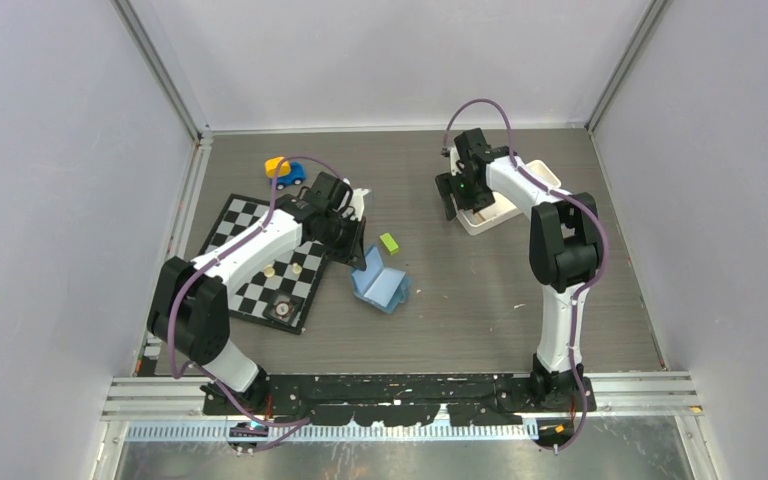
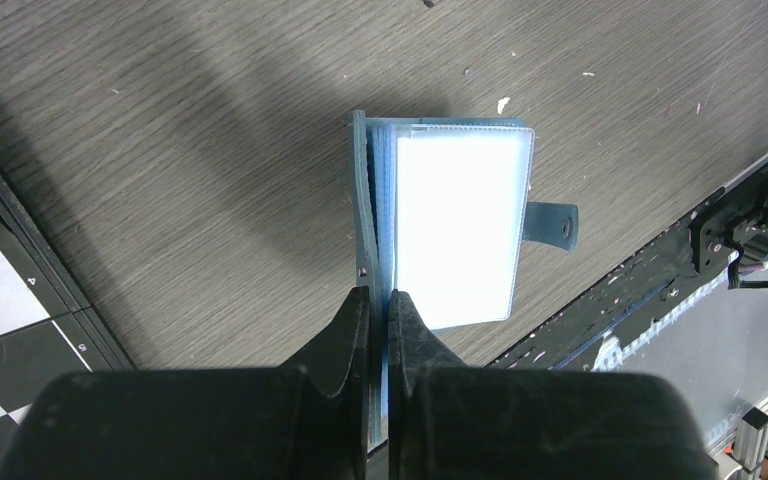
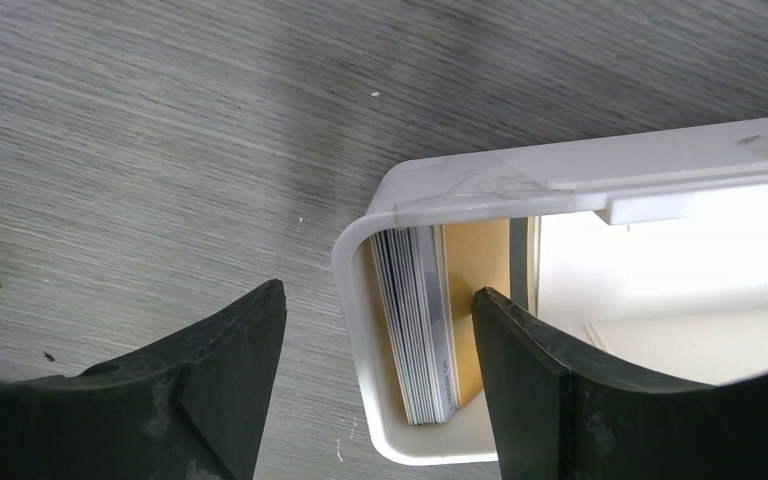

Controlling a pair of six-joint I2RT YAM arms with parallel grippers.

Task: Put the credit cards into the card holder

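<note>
The blue card holder lies opened on the table. My left gripper is shut on its upright cover, and its clear sleeve pages face up beside the fingers. In the right wrist view, several cards stand on edge, packed against the end wall of the white tray. A yellowish divider is right behind them. My right gripper is open over that end, one finger outside the tray wall and the other above the divider. Nothing is held between its fingers.
A green block lies just behind the card holder. To the left is a chessboard with a few pieces, and a yellow and blue toy truck stands behind it. Bare table stretches between the holder and the tray.
</note>
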